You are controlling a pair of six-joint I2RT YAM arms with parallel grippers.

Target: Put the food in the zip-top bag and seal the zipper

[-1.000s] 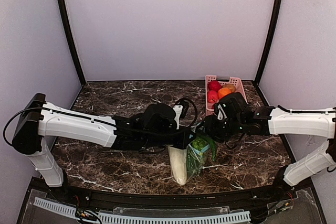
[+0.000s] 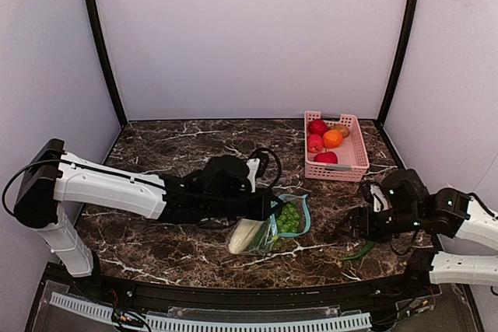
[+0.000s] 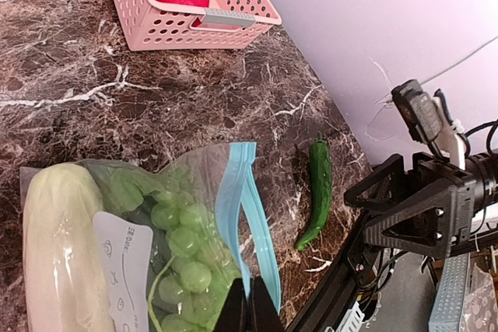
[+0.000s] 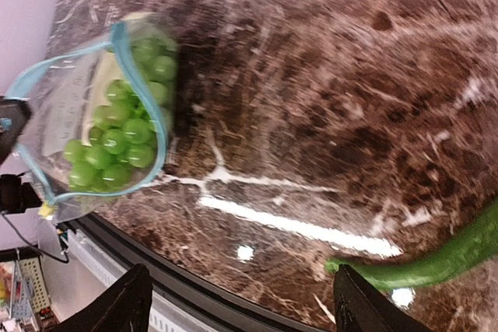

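Note:
The zip bag lies on the table holding a pale long vegetable and green grapes; in the right wrist view its blue zipper forms an open loop. My left gripper is shut at the zipper edge; whether the film is between its fingertips is hard to tell. A green cucumber lies on the table to the right of the bag. My right gripper is open above the table near the cucumber, with nothing between its fingers.
A pink basket with red fruit, an orange and a brown item stands at the back right. The table's back left is clear. The front edge and rail run below the bag, and a wall borders the right side.
My right gripper has moved right and down, away from the bag. The cucumber, earlier up at the bag, now lies on the table to the right. The bag and my left gripper shifted slightly left.

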